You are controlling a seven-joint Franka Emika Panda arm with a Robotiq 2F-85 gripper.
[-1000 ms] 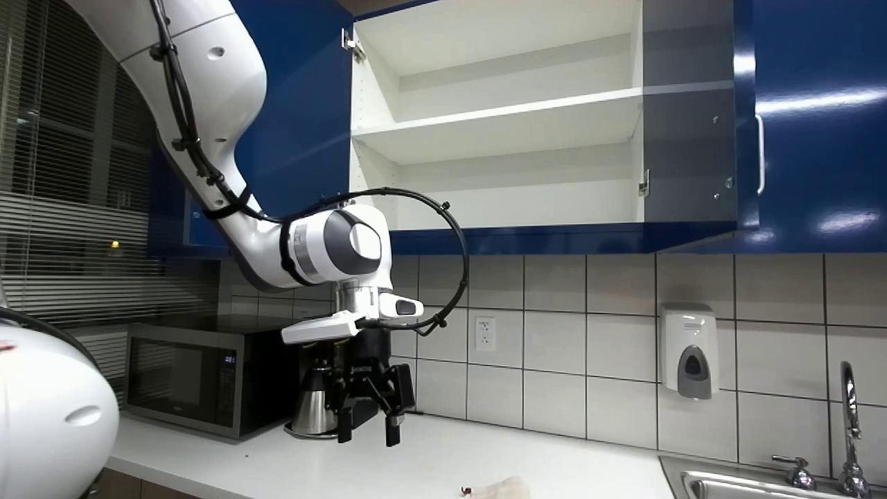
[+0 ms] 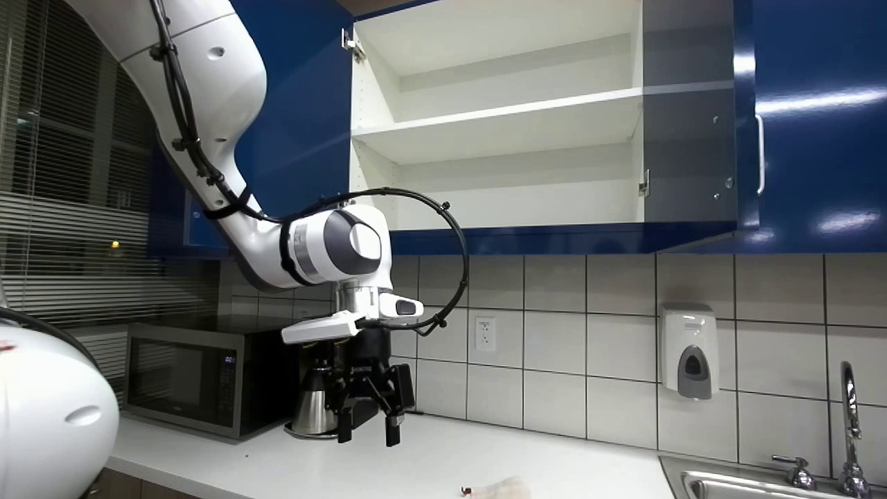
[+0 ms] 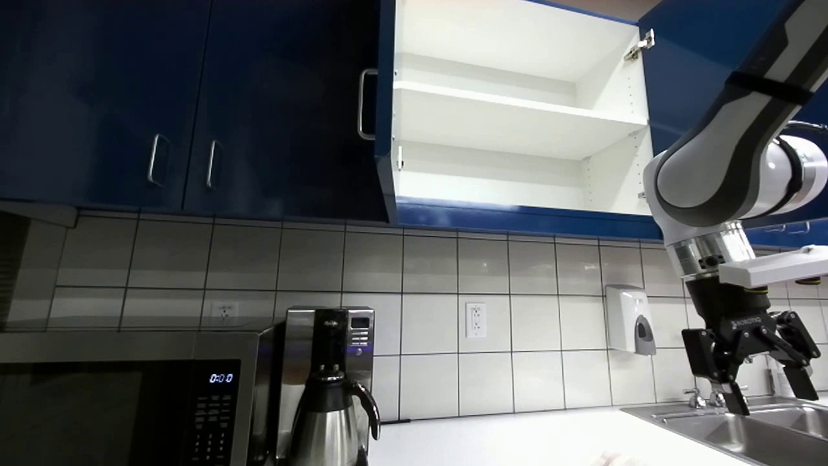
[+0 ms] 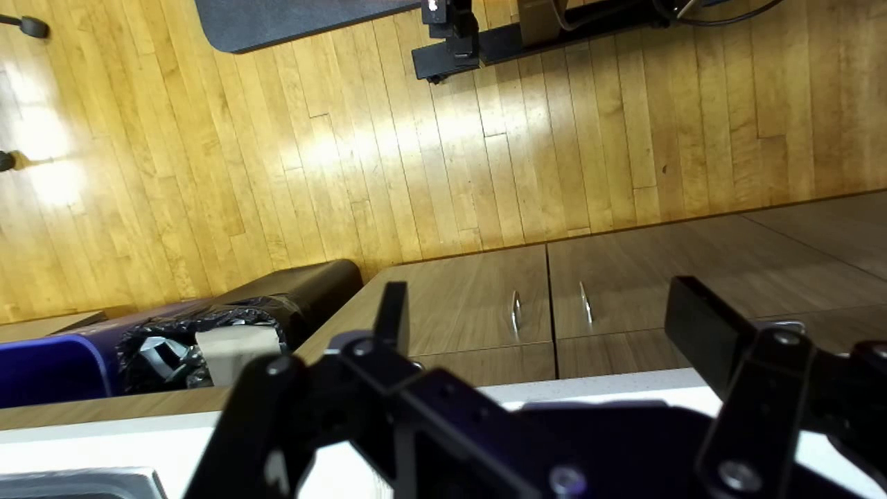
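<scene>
My gripper (image 2: pixel 368 436) hangs above the counter with its fingers pointing down and spread apart. Nothing shows between the fingers in any view. In exterior view 2 the same gripper (image 3: pixel 776 396) appears at the right, in front of the sink. The wrist view has the two dark fingers (image 4: pixel 392 316) far apart, with cabinet fronts and floor beyond. A small pale, cloth-like object (image 2: pixel 503 489) with a dark and reddish end lies on the counter (image 2: pixel 549 461), cut off by the bottom edge of exterior view 1.
An open wall cabinet (image 2: pixel 499 112) with bare shelves is above. A microwave (image 2: pixel 179 378) and steel carafe (image 2: pixel 314 412) occupy the left of the counter; the sink (image 2: pixel 740 486) is at the right. A soap dispenser (image 2: pixel 689 349) hangs on the tiles. Mid-counter is mostly clear.
</scene>
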